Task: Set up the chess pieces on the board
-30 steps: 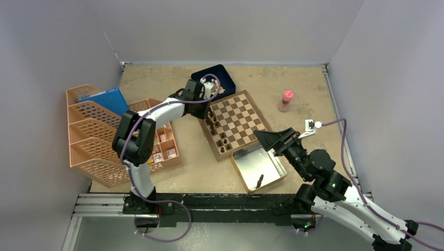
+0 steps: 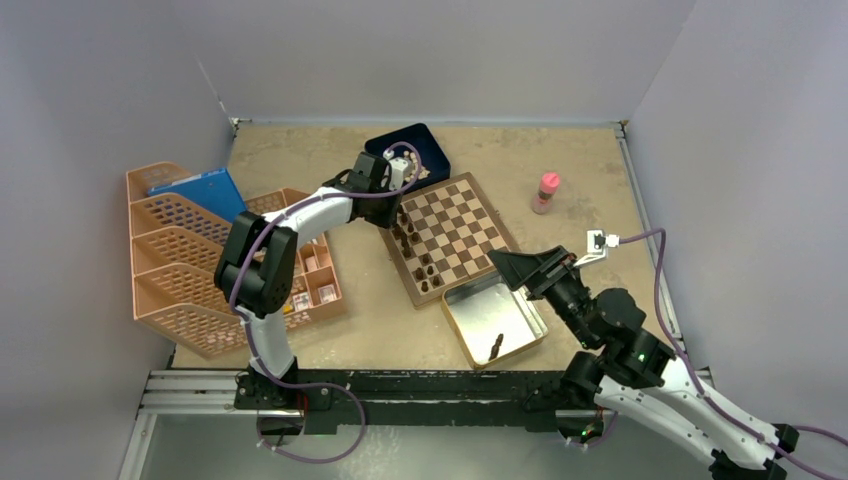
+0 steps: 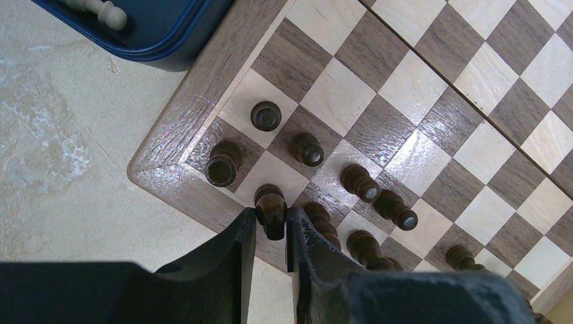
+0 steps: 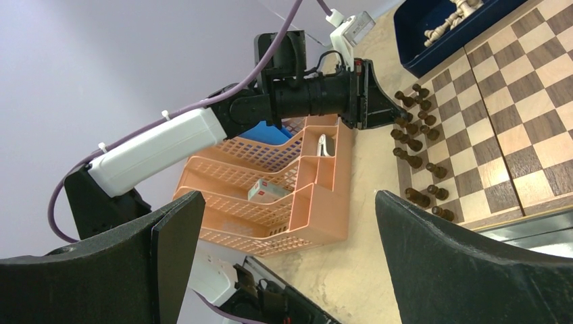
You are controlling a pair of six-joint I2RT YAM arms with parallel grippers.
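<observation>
In the left wrist view a dark brown chess piece (image 3: pixel 270 209) stands on a light square in the back row, beside the corner piece (image 3: pixel 223 164). My left gripper is shut on its upper part. Several other dark pieces, such as a pawn (image 3: pixel 307 149), stand along this side of the wooden board (image 2: pixel 468 222). A dark piece (image 2: pixel 496 346) lies in the metal tray (image 2: pixel 460 338). Pale pieces (image 4: pixel 451 22) are heaped in the dark blue bin (image 2: pixel 440 165). My right gripper is wide open and empty, off the board's near right side.
An orange crate organiser (image 2: pixel 180 300) with a blue box (image 2: pixel 207 192) stands at the left. A pink-capped bottle (image 2: pixel 546 192) is on the table to the right. Much of the board's far half is bare. Neighbouring pieces crowd my left fingers (image 3: pixel 307 253).
My left gripper and the piece in it stay practically still. The right arm has shifted slightly to the right within the last second, its fingers apart.
</observation>
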